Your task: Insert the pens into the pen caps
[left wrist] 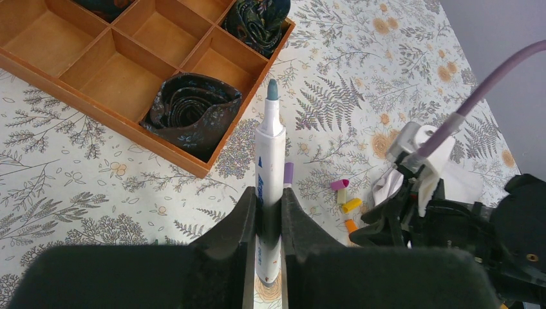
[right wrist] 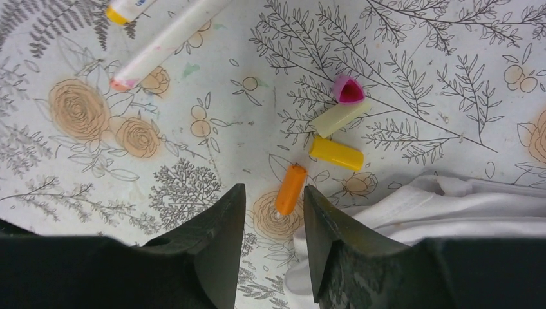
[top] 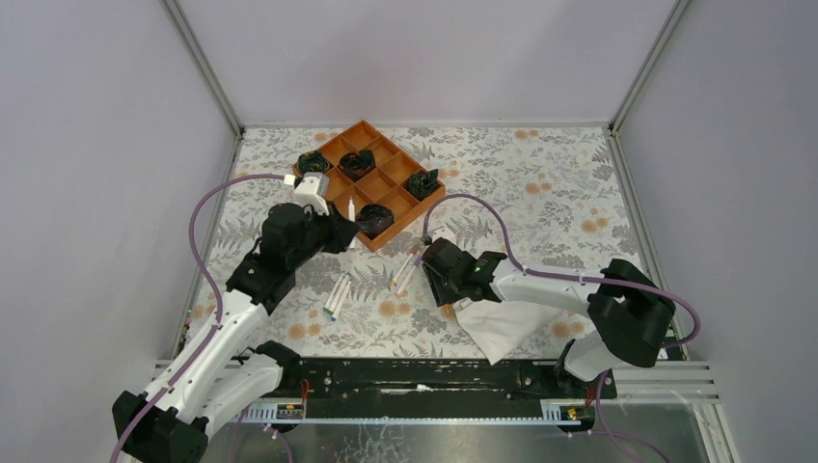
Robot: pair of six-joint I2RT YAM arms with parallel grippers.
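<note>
A white pen [left wrist: 270,148] with a bare blue-grey tip is held level, tip toward the back, in my left gripper, which is shut around its barrel. On the table lie an orange cap [right wrist: 291,189], a yellow cap [right wrist: 337,153], a pale cream cap [right wrist: 340,118] and a pink cap [right wrist: 348,90] with its hollow end showing. My right gripper is part open above the table, its fingers [right wrist: 226,225] apart. In the right wrist view the orange cap appears between and just past the fingertips, not gripped.
Several white pens [top: 337,296] lie at the left, with more pens [top: 405,270] near the right gripper. A wooden compartment box [top: 365,123] holding dark rolled bags stands at the back. A white cloth [top: 502,328] lies under the right arm. The back right is clear.
</note>
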